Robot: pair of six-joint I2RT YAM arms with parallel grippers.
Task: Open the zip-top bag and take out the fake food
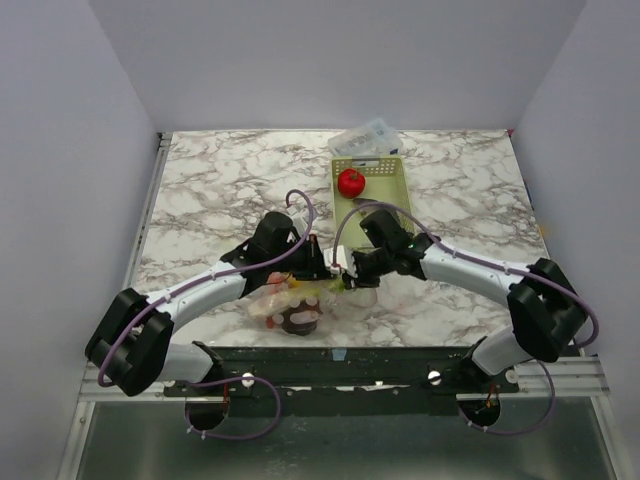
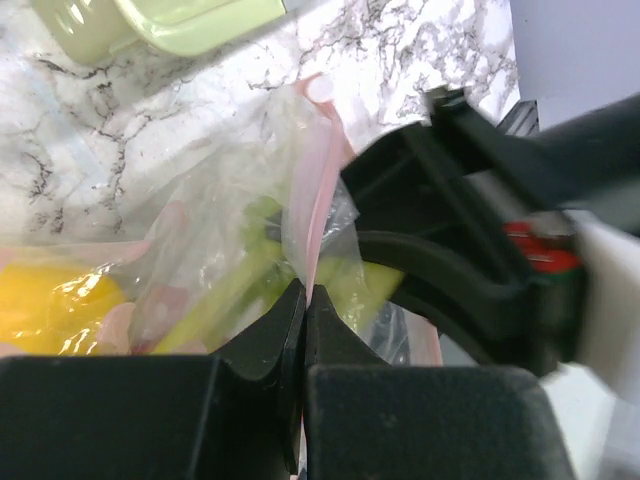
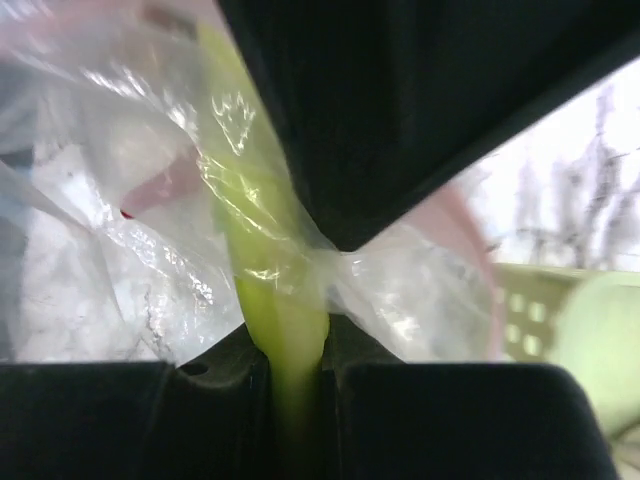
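A clear zip bag point(image 1: 285, 306) with pink edging lies at the table's front, with yellow, red and dark food inside. My left gripper is shut on the bag's pink-edged rim, a thin film between its fingers. Reaching in at the bag's mouth, my right gripper is shut on a long green food piece point(image 3: 262, 230); its far end extends into the bag. Clear film lies over part of that green piece. In the left wrist view, a yellow food piece point(image 2: 60, 305) sits deeper in the bag.
A green basket point(image 1: 385, 185) stands behind the grippers, holding a red tomato point(image 1: 351, 183) and a grey item partly hidden by my right arm. A clear plastic container point(image 1: 366, 138) is at the back edge. Marble table is free on both sides.
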